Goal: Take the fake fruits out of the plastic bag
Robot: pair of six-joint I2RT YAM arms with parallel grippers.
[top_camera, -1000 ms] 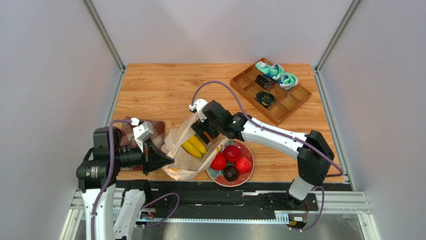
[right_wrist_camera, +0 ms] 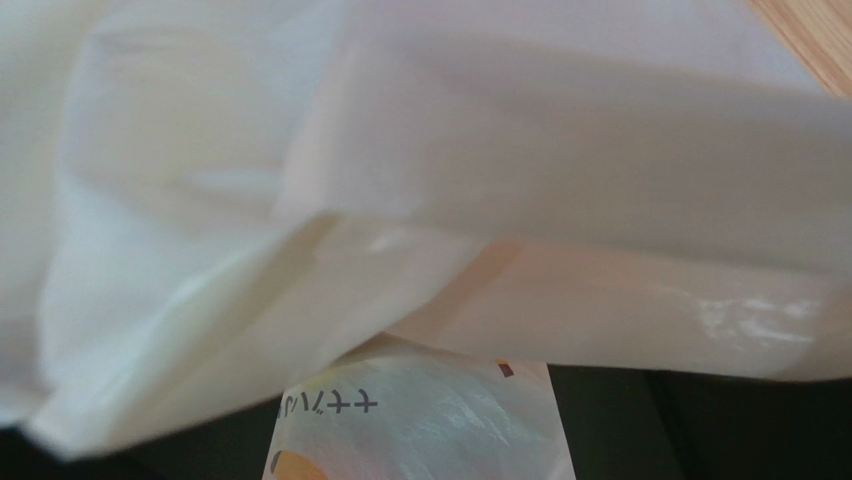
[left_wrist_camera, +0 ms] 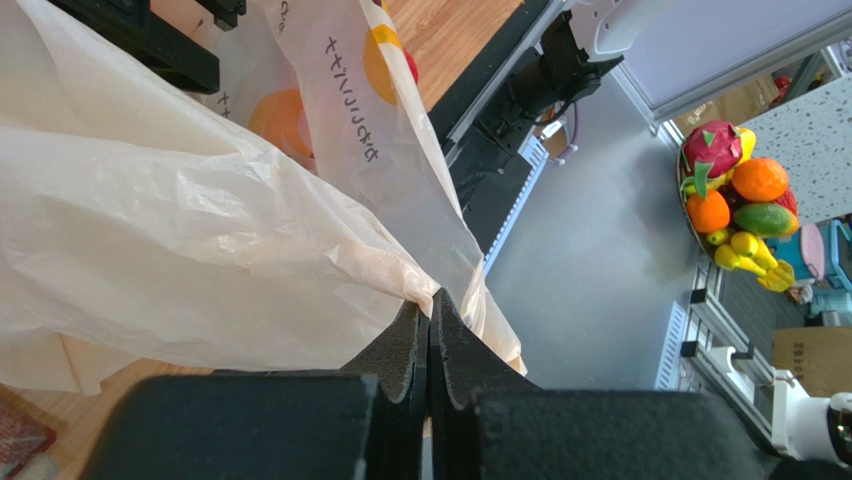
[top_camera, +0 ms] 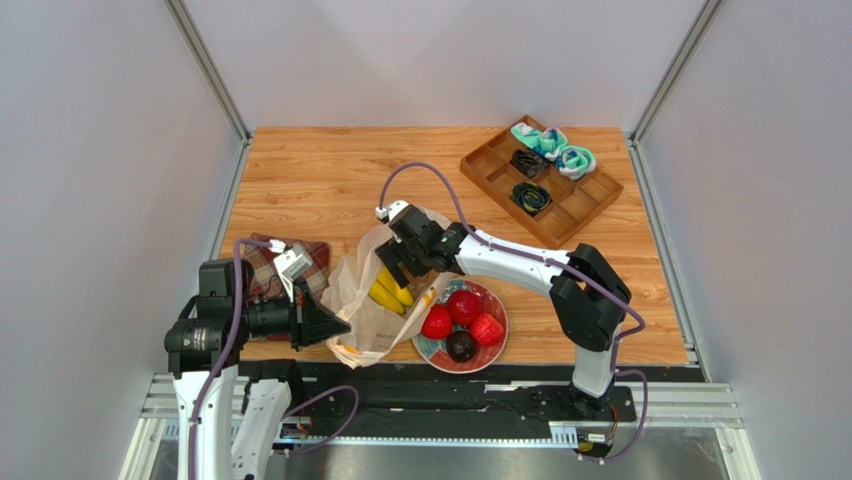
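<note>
The translucent plastic bag (top_camera: 365, 335) lies open at the front middle, yellow bananas (top_camera: 388, 296) inside. My left gripper (top_camera: 338, 326) is at the bag's lower left rim, shut, with crumpled plastic (left_wrist_camera: 408, 272) pinched at its tips. My right gripper (top_camera: 400, 262) is down in the bag's upper part, over the bananas. In the right wrist view, folds of plastic hide most of that gripper, so its fingers and anything between them cannot be made out.
A plate (top_camera: 433, 357) of red and dark fruits sits right of the bag. A wooden compartment tray (top_camera: 574, 210) with cloths and cables is at the back right. Plaid fabric (top_camera: 305, 258) lies at left. The back left table is clear.
The right arm's elbow has shifted left and its gripper has moved slightly within the bag. The left gripper has moved very slightly right with the bag's rim.
</note>
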